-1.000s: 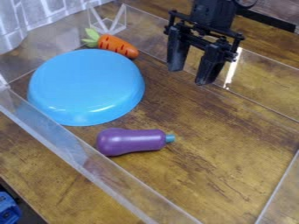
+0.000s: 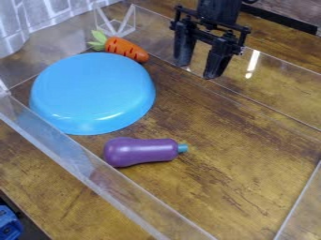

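The black gripper (image 2: 201, 56) hangs over the back of the wooden tray floor, its two fingers apart with nothing seen between them. Below and left of it lies an upturned blue bowl or lid (image 2: 90, 89). A toy carrot (image 2: 123, 49) with a green top rests behind the blue piece, left of the gripper. A purple toy eggplant (image 2: 141, 150) lies on the wood at the lower middle.
Clear plastic walls (image 2: 38, 136) border the wooden floor (image 2: 226, 169). The right and middle of the floor are otherwise bare. A blue object (image 2: 7, 227) sits outside at the lower left.
The gripper has moved left, toward the carrot, and slightly up over the last second. The toys and blue piece have stayed in place.
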